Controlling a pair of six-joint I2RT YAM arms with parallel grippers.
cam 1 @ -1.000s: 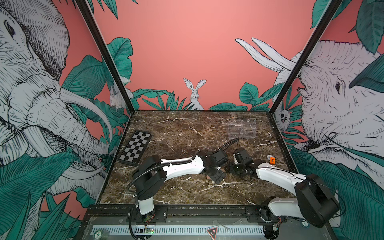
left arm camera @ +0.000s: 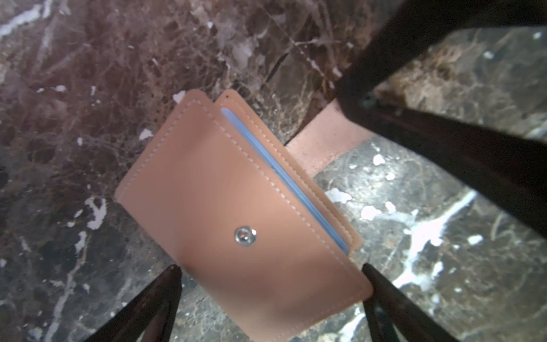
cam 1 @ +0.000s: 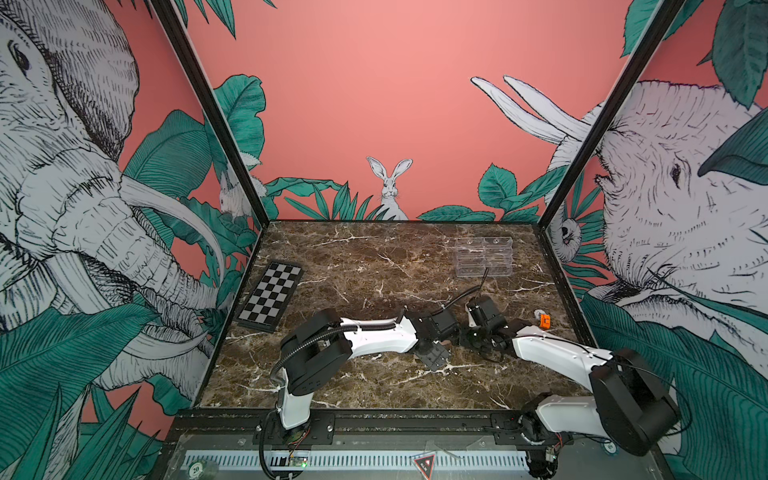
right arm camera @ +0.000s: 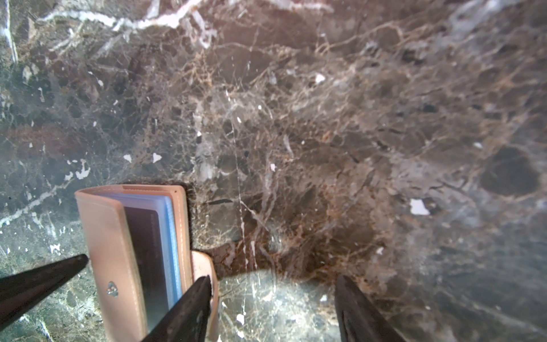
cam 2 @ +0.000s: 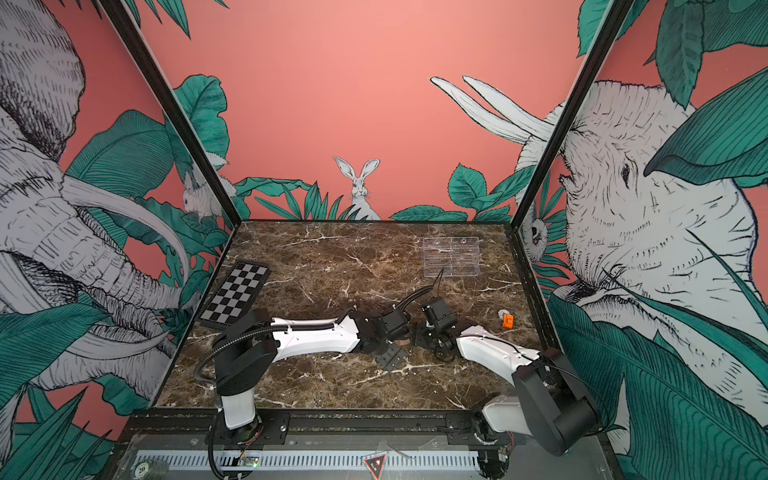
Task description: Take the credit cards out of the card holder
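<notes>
The tan card holder (left arm camera: 239, 228) is between the fingers of my left gripper, seen in the left wrist view. Those fingers stand well apart; one is at the holder's lower right corner, and I cannot tell if both touch it. Blue card edges (left arm camera: 285, 182) show in the holder's open side. In the right wrist view the card holder (right arm camera: 111, 262) is tilted open at the lower left, with a dark card (right arm camera: 147, 256) and blue edges inside. My right gripper is open beside it, its left finger overlapping the holder's strap (right arm camera: 202, 268).
A clear divided tray (cam 1: 484, 257) lies at the back right. There is a checkered board (cam 1: 272, 296) on the left and a small orange object (cam 1: 545, 321) at the right. The middle back of the table is bare. The two grippers nearly meet.
My left arm has shifted to the right, bringing its gripper closer to the right one. The right arm looks the same.
</notes>
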